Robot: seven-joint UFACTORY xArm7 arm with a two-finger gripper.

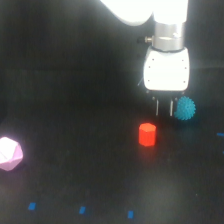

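Note:
A red six-sided block rests on the dark table, right of the middle of the camera view. My gripper hangs above and to the right of it, pointing down. Its two thin fingers stand apart, with only dark background showing between them. A blue spiky ball appears just right of the right-hand finger; whether the two touch, I cannot tell. Over at the left edge sits a pale pink faceted object.
Several small blue marks dot the table, including one mark at the front left and another mark at the front. Bare dark table lies between the pink object and the red block.

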